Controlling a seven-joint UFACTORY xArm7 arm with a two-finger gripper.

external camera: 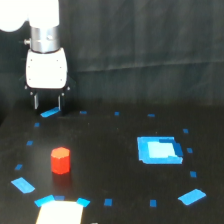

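Note:
My gripper (48, 101) hangs from the white arm at the upper left, pointing down over the far side of the dark table. Its two thin dark fingers stand apart, with nothing visible between them. A flat blue strip (50, 112) lies just below the fingertips. Nearer the camera, a red block (61, 160) with a six-sided outline rests on the table, well clear of the gripper. On the right is a shallow blue tray (143, 152) with a white patch (160, 150) inside it.
Several small blue marks dot the dark table. Light blue strips lie at the left (22, 185), near the front, and at the right (191, 197). A pale object (60, 213) is cut off by the bottom edge. Open table separates the red block from the tray.

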